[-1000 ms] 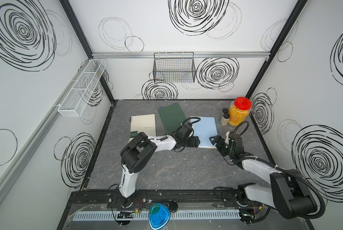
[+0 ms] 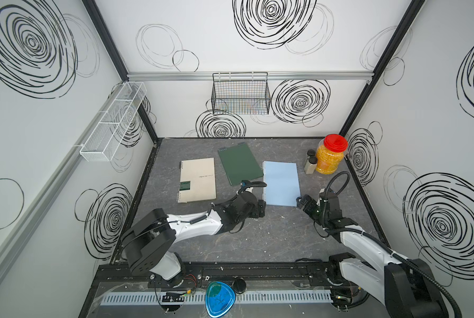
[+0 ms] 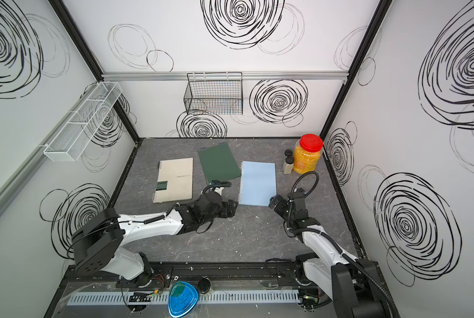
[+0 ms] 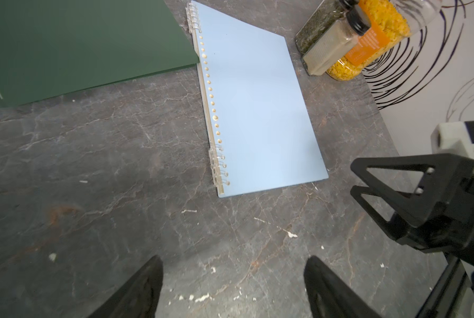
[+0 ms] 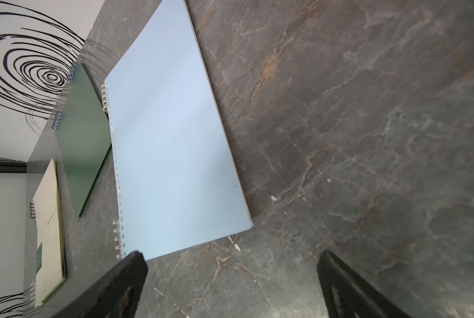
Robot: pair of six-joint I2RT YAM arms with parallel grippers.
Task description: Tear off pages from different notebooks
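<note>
The light blue spiral notebook (image 4: 258, 106) lies closed and flat, its coil along the left edge. To its left, touching or nearly so, is the dark green notebook (image 2: 240, 163), set at an angle. Farther left lies the cream notebook (image 2: 200, 177) with a dark green label. In the left wrist view my left gripper has its fingers well apart, bare table between them, just in front of the blue notebook. My right gripper stands open and empty near that notebook's lower right corner. No loose page shows.
A red-lidded jar (image 2: 329, 153) and two small shakers (image 2: 310, 163) stand at the back right. A black wire basket (image 2: 240, 95) hangs on the back wall, a white one (image 2: 112, 124) on the left. The front middle of the table is clear.
My left arm has drawn back toward the front left, off the blue notebook. My right arm has moved slightly right, away from it.
</note>
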